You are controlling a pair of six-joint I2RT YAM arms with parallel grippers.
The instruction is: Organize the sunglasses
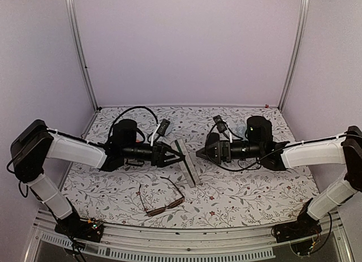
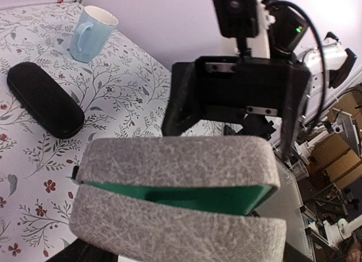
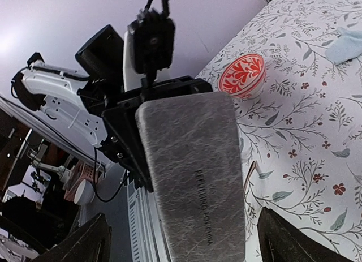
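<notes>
My left gripper (image 1: 169, 155) is shut on a grey, speckled glasses case (image 1: 188, 166), held upright above the table; the left wrist view shows it slightly parted with green lining inside, and the right wrist view shows its long face (image 3: 198, 171). My right gripper (image 1: 212, 151) is just right of the case, apart from it, fingers open with nothing between them. The sunglasses (image 1: 164, 208) lie unfolded on the table at front, left of centre. A black case (image 2: 45, 98) lies on the table in the left wrist view.
The floral table (image 1: 254, 200) is clear at front right. A light blue mug (image 2: 90, 35), a red-patterned bowl (image 3: 242, 75) and a light blue cloth (image 3: 345, 46) stand or lie farther back, partly hidden by the arms in the top view.
</notes>
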